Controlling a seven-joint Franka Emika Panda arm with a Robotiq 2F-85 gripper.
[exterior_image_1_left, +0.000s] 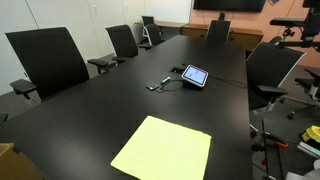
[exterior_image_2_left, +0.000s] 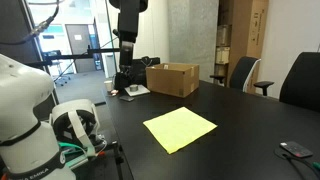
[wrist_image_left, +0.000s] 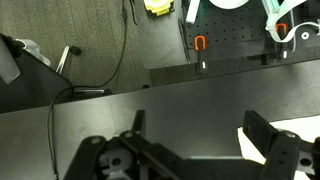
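Observation:
A yellow cloth or sheet lies flat on the dark table; exterior view 2 shows the same yellow sheet in the middle of the near table. In the wrist view a pale corner of the sheet shows at the right edge. My gripper stands open above the table's edge, its fingers wide apart and nothing visible between them. At the upper left of exterior view 2 the gripper hangs high, to the left of the sheet and apart from it.
A tablet-like device with small cabled items lies farther along the table. An open cardboard box stands at the table's edge. Orange-handled clamps sit on the mount beside the table. Several black chairs surround it; much tabletop is bare.

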